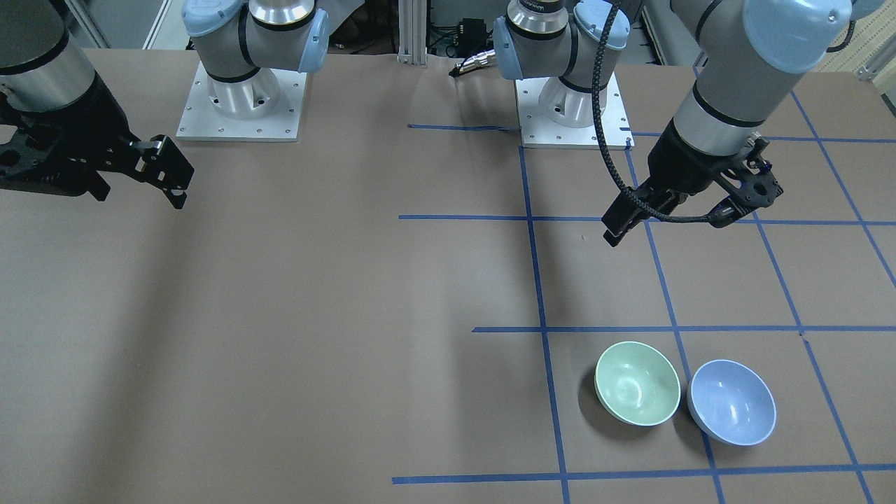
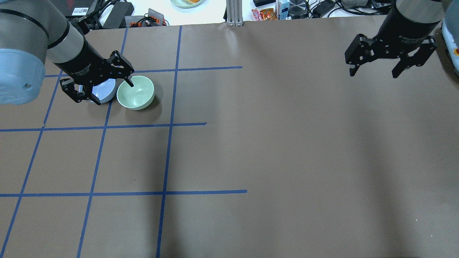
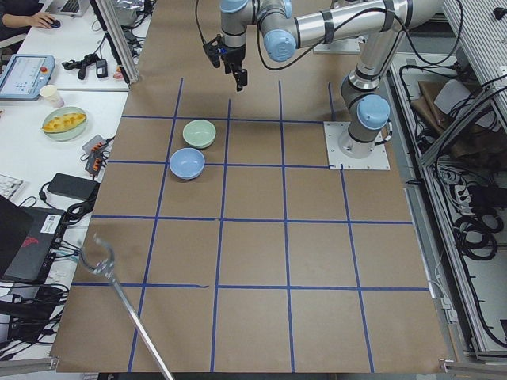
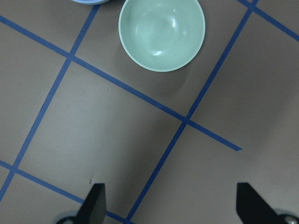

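A pale green bowl [image 1: 636, 382] and a light blue bowl [image 1: 731, 402] rest side by side on the taped table, front right in the front view. My gripper hangs above the table behind them, open, with nothing between its fingers; in the wrist view the green bowl [image 4: 161, 32] is at the top and the blue bowl is cut off at the edge. In the left view the green bowl [image 3: 199, 134] sits beyond the blue bowl [image 3: 187, 163].
A second arm's black gripper [image 2: 389, 51] hangs at the top right of the top view. A side table with a plate of food [image 3: 64, 123], cables and electronics borders the work table. The rest of the taped surface is clear.
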